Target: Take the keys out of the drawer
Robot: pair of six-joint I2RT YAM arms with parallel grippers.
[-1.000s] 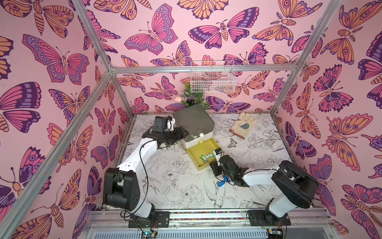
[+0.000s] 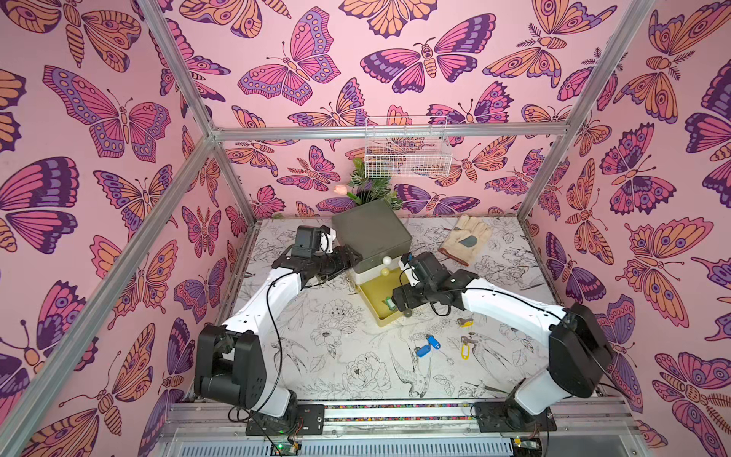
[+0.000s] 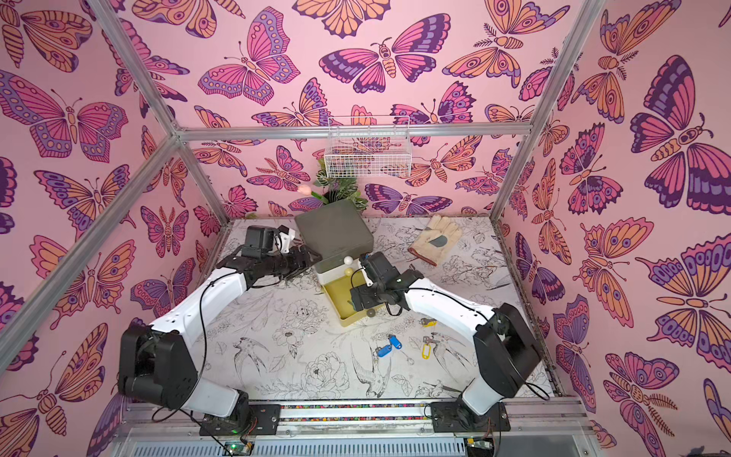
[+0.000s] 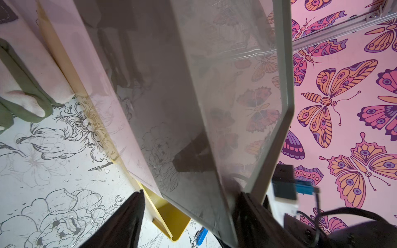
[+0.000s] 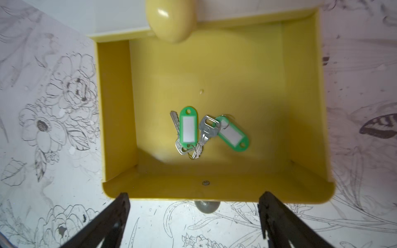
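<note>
Keys (image 5: 206, 132) with two green tags (image 5: 188, 129) lie in the open yellow drawer (image 5: 206, 66), seen from above in the right wrist view. My right gripper is open over the drawer's front edge and round knob (image 5: 206, 207), nothing between its fingers. The drawer extends from the cabinet (image 2: 371, 228) with the dark top. My left gripper is at the cabinet's left side, a translucent corner of it between the fingers; whether they grip it I cannot tell.
Blue tags (image 2: 423, 350) and yellow tags (image 2: 464, 349) lie on the table in front of the drawer. A glove (image 2: 466, 240) lies at back right, flowers (image 2: 365, 182) stand behind the cabinet, and a wire basket (image 2: 407, 163) hangs above.
My right arm has risen from low at the drawer's front right corner to over the drawer. The left arm has shifted only slightly at the cabinet.
</note>
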